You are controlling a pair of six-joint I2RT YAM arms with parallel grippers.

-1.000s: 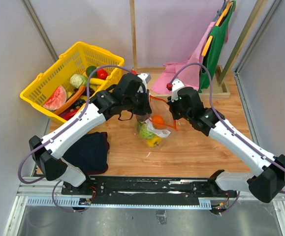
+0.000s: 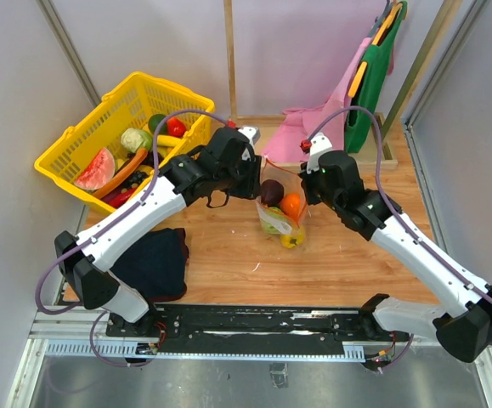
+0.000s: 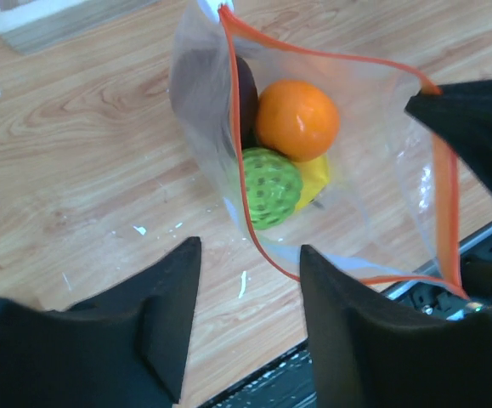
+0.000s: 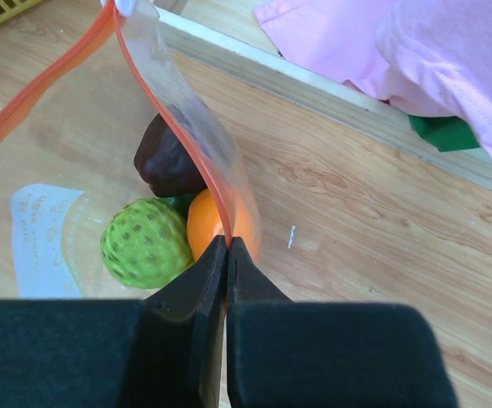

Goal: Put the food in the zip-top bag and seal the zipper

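The clear zip top bag [image 3: 356,229], edged in orange, hangs with its mouth spread wide between my grippers. Inside are a dark purple fruit [image 4: 167,160], an orange [image 3: 296,119], a green bumpy fruit [image 4: 146,243] and something yellow [image 2: 292,240] at the bottom. My right gripper is shut on the bag's rim, whose orange strip runs into its fingertips. My left gripper stands part open, its fingers apart. The rim passes by one of its fingertips [image 3: 309,259] and crosses the gap's far end without being clamped.
A yellow basket [image 2: 69,144] of produce stands at the back left. Dark folded cloth [image 2: 156,265] lies at the front left. Pink cloth [image 2: 301,132] and a green hanging item [image 2: 358,127] are at the back right. Bare wood [image 2: 347,263] is free in front.
The right gripper has moved to the right, and the bag with its food has shifted right too. The bag's mouth is now spread differently. The left arm has moved only slightly.
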